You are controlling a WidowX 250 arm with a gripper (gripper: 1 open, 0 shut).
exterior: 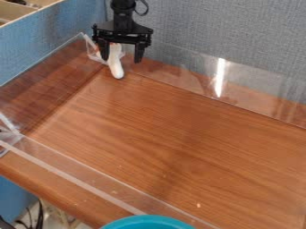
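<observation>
My black gripper (pixel 122 55) hangs at the back left corner of the wooden tray, its fingers apart. A white elongated object (pixel 116 65), rounded at its lower end, stands or leans in that corner between and behind the fingers. Whether the fingers touch it I cannot tell.
The wooden floor (pixel 167 143) is clear across the middle and right, bordered by transparent walls (pixel 219 79). A teal bowl (pixel 147 222) sits at the bottom edge, outside the near wall. Blue side panels stand at the left.
</observation>
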